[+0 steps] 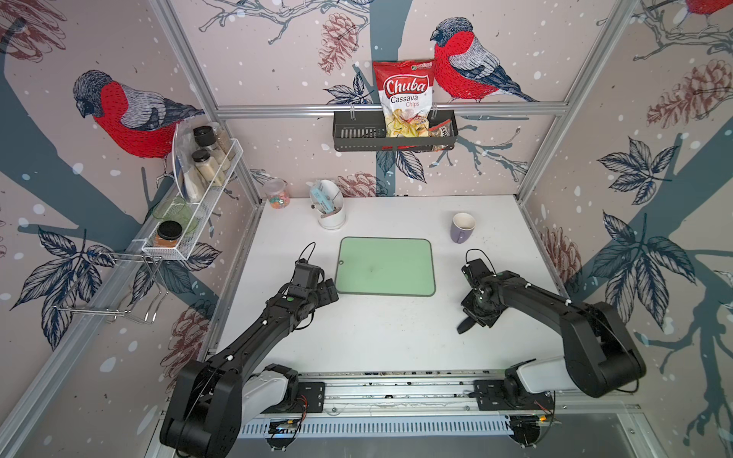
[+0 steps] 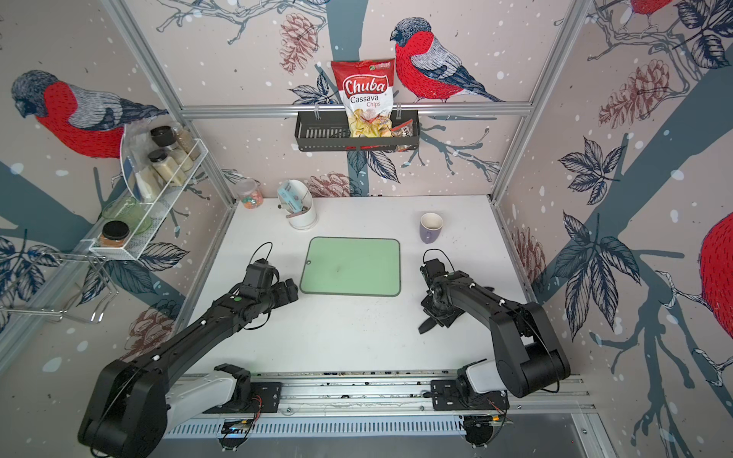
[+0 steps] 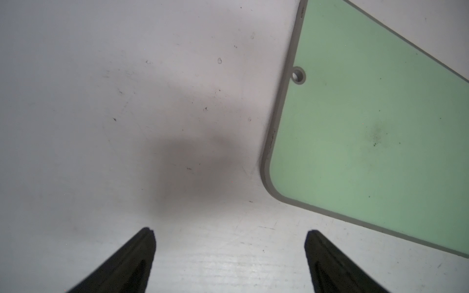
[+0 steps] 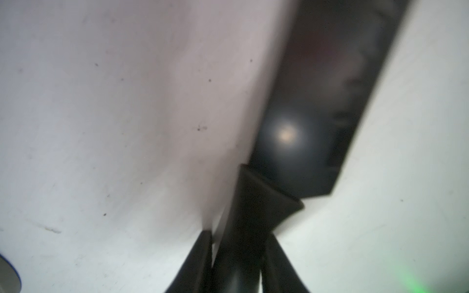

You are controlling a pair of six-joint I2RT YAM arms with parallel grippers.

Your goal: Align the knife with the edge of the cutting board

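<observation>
The green cutting board (image 1: 385, 266) lies flat mid-table. A dark knife (image 4: 327, 97) with a black handle (image 1: 465, 325) is right of it, mostly under my right arm. In the right wrist view the handle runs between the fingers of my right gripper, close on either side; whether they grip it is unclear. My left gripper stands open with nothing between its fingers, above the table by the board's left end.
A purple mug (image 1: 462, 229) stands behind the knife. A white utensil holder (image 1: 333, 215) and a clear cup (image 1: 277, 197) are at the back left. The front middle of the table is clear.
</observation>
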